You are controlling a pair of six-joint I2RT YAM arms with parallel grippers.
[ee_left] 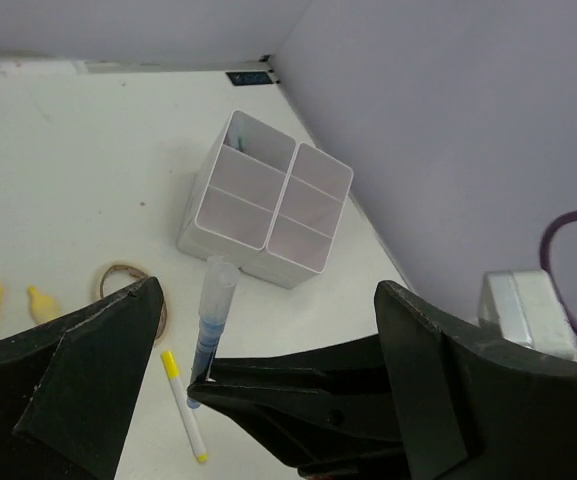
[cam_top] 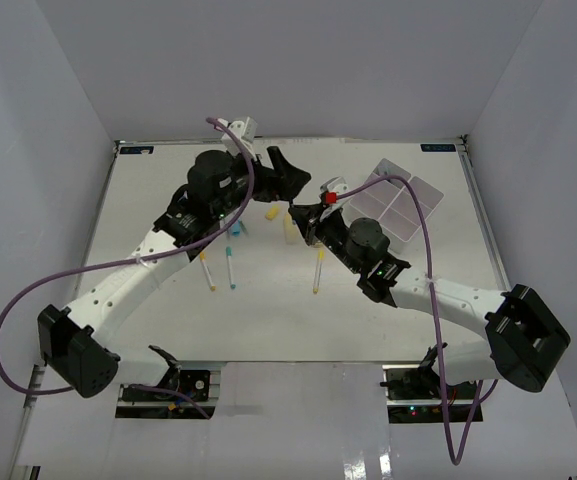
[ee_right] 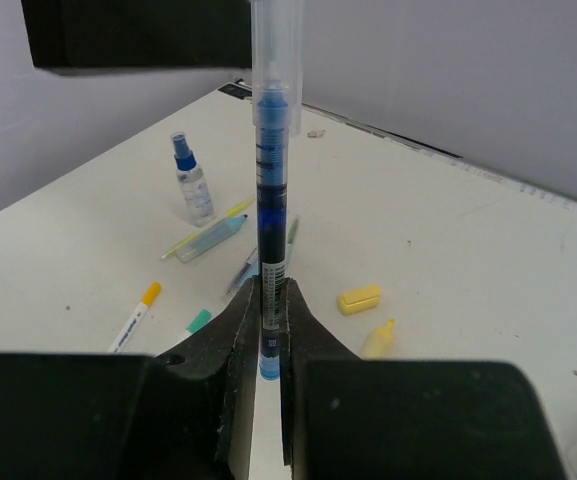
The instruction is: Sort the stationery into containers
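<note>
An upright blue pen with a clear cap is held by my right gripper, shut on its lower barrel; it also shows in the left wrist view [ee_left: 213,310]. My left gripper [cam_top: 293,175] is open near the pen's upper end. A white six-compartment organizer [ee_left: 248,185] stands at the back right. Markers [ee_right: 133,320], a yellow eraser [ee_right: 358,298], a small yellow bottle [ee_right: 378,340] and blue stationery [ee_right: 208,240] lie on the table.
A spray bottle [ee_right: 193,185] stands on the table. A tape roll [ee_left: 155,285] lies left of the organizer. The near middle of the white table [cam_top: 278,320] is mostly clear. Grey walls enclose the sides and back.
</note>
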